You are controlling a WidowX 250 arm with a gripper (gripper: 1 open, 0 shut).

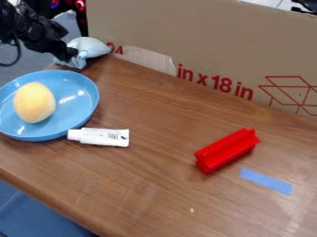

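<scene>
My gripper [65, 54] is at the upper left edge of the view, dark and partly out of frame, beside a pale crumpled object [87, 48]; whether its fingers are apart is hard to see. Below it a blue plate [77, 106] holds a yellow oval object [35, 102]. A white tube [99, 137] lies next to the plate. A red block-like object [227, 149] lies on the right of the wooden table [148, 185].
A cardboard box [210, 42] with red print stands along the back. A strip of blue tape [265, 181] is on the table at right. The middle and front of the table are clear.
</scene>
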